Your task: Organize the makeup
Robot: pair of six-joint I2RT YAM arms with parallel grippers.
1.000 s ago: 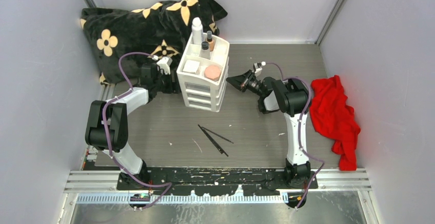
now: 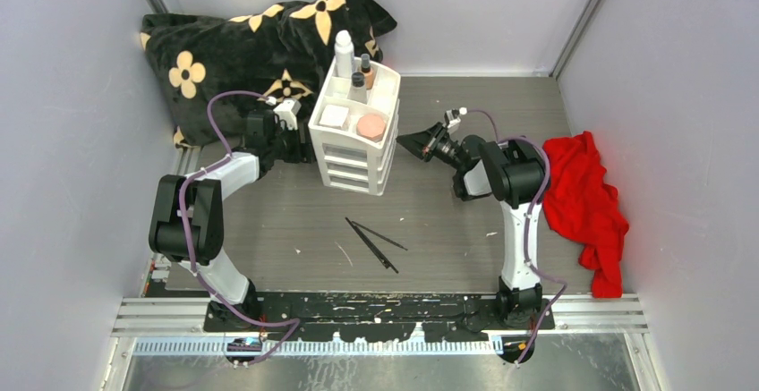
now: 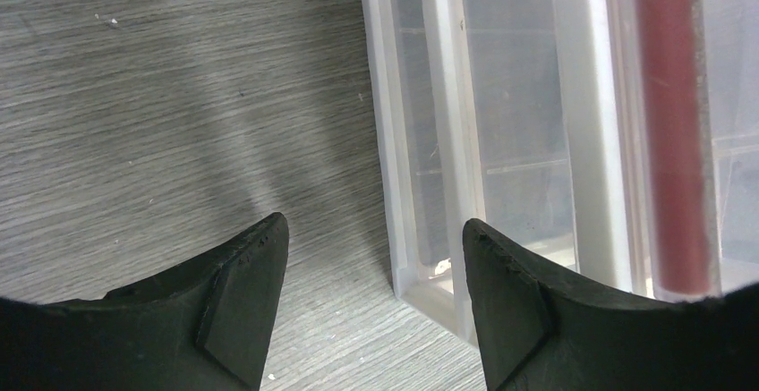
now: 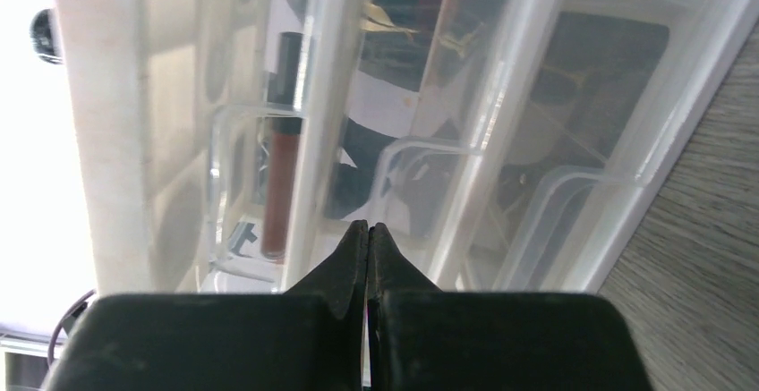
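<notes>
A white drawer organizer (image 2: 352,157) stands upright near the middle, its drawers see-through. On top are a white bottle (image 2: 345,54), two smaller dark-capped bottles, a white box (image 2: 335,116) and a round pink item (image 2: 370,126). At its left side my left gripper is open, with the organizer's lower edge visible between and beyond its fingers; contact cannot be told. My right gripper is shut, pointing at the organizer's right side, nothing visible between its tips. Through the clear wall a reddish-brown tube with a dark cap (image 4: 283,181) shows in an upper drawer.
Two thin dark pencils (image 2: 370,245) lie crossed on the floor in front of the organizer. A black floral pillow (image 2: 224,60) fills the back left, against the organizer. A red cloth (image 2: 586,203) lies far right. Floor in front is mostly clear.
My right gripper shifted slightly right, away from the organizer. The left arm and the organizer have not visibly moved.
</notes>
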